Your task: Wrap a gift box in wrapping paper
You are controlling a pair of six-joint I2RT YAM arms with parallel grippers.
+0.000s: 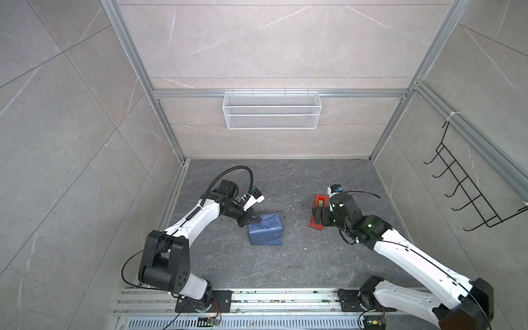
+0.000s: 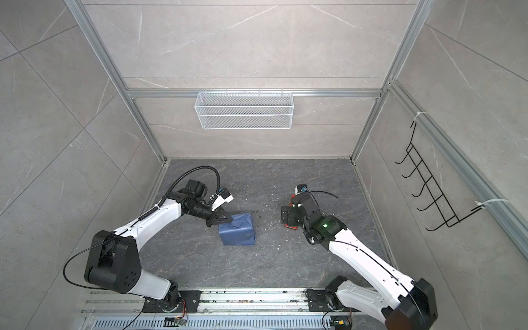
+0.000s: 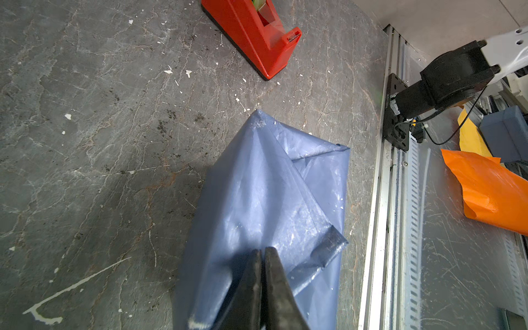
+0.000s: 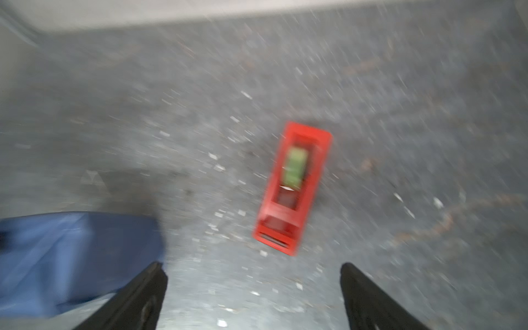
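The gift box (image 1: 266, 235), wrapped in blue paper, sits left of the middle of the floor. Loose folds and a folded paper flap (image 3: 331, 245) show on it in the left wrist view. My left gripper is down at the box's left part, its fingers close together with at most a narrow gap; whether paper lies between them is hidden. Over the red tape dispenser (image 4: 280, 222) my right gripper hangs wide open and empty, its fingers (image 4: 145, 291) apart. A green roll (image 4: 295, 165) sits inside the dispenser.
A white wire basket (image 1: 271, 110) hangs on the back wall, and a black hook rack (image 1: 467, 184) on the right wall. Around the box and dispenser the grey floor is clear. Orange material (image 3: 486, 189) lies beyond the front rail.
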